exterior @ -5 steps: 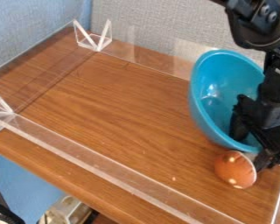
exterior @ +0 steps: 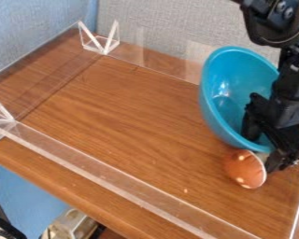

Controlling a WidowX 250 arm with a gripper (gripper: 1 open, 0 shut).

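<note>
A blue bowl (exterior: 223, 93) stands tilted at the right of the wooden table, partly behind my black arm. Below it, an orange-and-white object (exterior: 243, 169) lies near the front right, touching or very close to my gripper (exterior: 272, 159). The fingers are dark and partly overlap the bowl and the orange object, so I cannot tell whether they are open or shut.
The left and middle of the wooden table (exterior: 121, 121) are clear. Clear plastic edging runs along its sides, with white corner brackets (exterior: 100, 39) at the back left and left front. A textured wall rises behind.
The orange object has shifted slightly up and left, and my gripper has moved slightly with it. The bowl has moved very little.
</note>
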